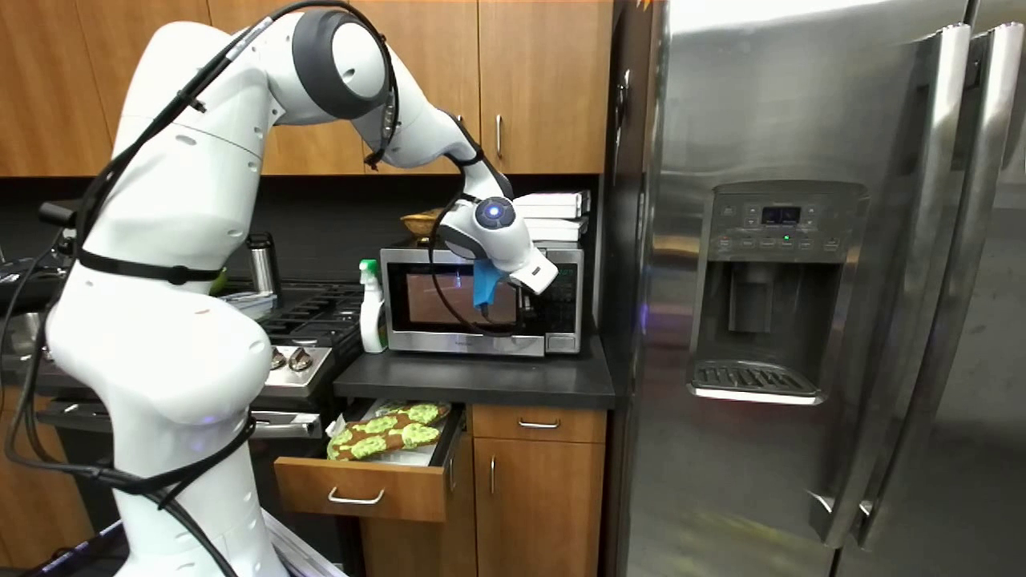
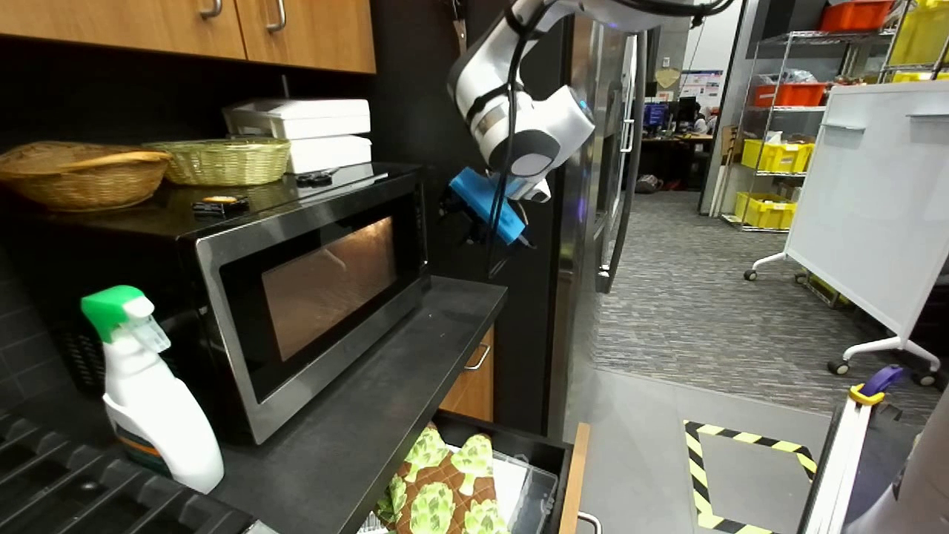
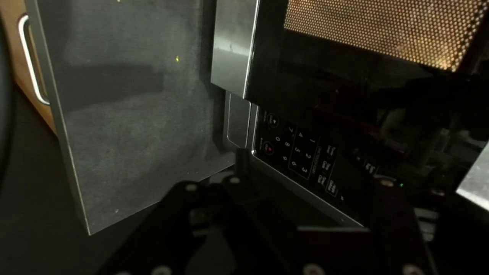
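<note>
My gripper is in front of the right part of the silver-and-black microwave (image 1: 563, 341). In the wrist view its dark fingers (image 3: 389, 201) stand apart, with the microwave's keypad (image 3: 298, 153) showing between and beyond them. No object shows held, though the area is very dark. Whether a finger touches the microwave front cannot be made out. The microwave door (image 2: 325, 285) looks slightly open, its window lit warm in exterior view 2. From the outside views the fingertips are hard to tell from the dark background.
Below the counter (image 1: 462, 378) a drawer (image 1: 361, 489) stands open, holding a green-patterned brown cloth (image 1: 389, 433). A spray bottle (image 2: 160, 400) is left of the microwave; baskets (image 2: 89, 173) and white boxes (image 2: 325, 133) sit on top. The fridge (image 1: 664, 433) stands to the right.
</note>
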